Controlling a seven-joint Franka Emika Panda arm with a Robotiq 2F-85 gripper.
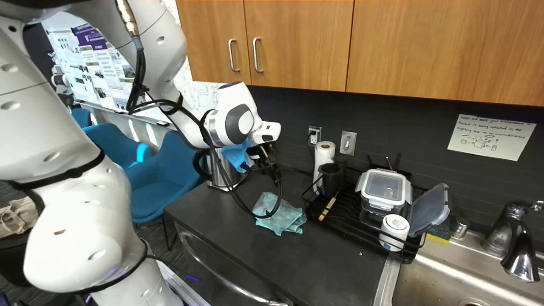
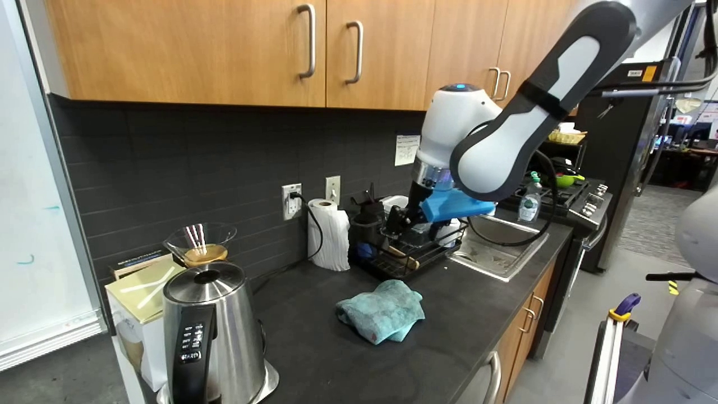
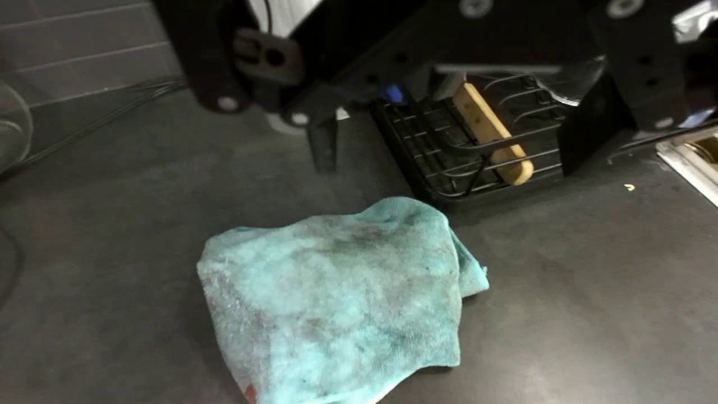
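A crumpled teal cloth (image 1: 280,214) lies on the dark counter. It fills the lower middle of the wrist view as a folded, stained towel (image 3: 336,296), and nothing touches it from above; a black cable loop only passes in front of it in exterior view 1. My gripper is open, its dark fingers (image 3: 324,145) spread wide at the top of the wrist view with no object held. In exterior view 2 the gripper (image 2: 398,221) hangs above the counter, clear of the cloth (image 2: 382,312); a blue cover wraps the wrist.
A black dish rack (image 1: 352,219) holds glass containers, a white cup (image 1: 394,232) and a wooden-handled item (image 3: 491,131). Paper towels (image 2: 328,235) stand by the wall. The steel kettle (image 2: 212,323) and sink (image 2: 501,249) flank the counter; bare counter surrounds the cloth.
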